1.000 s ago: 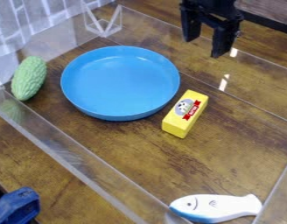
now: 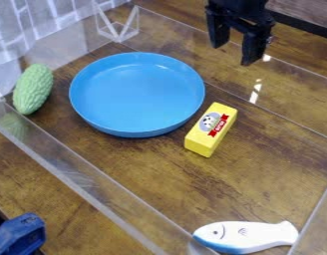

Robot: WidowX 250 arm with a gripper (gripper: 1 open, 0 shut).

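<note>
My black gripper [image 2: 239, 30] hangs at the top right of the camera view, above the back of the wooden table, apart from the objects below; whether it is open or shut is hard to make out. A blue plate [image 2: 136, 92] sits left of centre. A yellow box [image 2: 210, 130] with a printed label lies just right of the plate. A green bumpy vegetable [image 2: 35, 88] lies at the far left, and a white fish shape [image 2: 246, 235] lies at the bottom right.
Clear plastic walls surround the work area. A dark blue object [image 2: 17, 237] is at the bottom left corner. The wooden surface [image 2: 273, 129] is bare in the lower middle.
My gripper has shifted very slightly at the top of the view. The objects on the table stay where they were.
</note>
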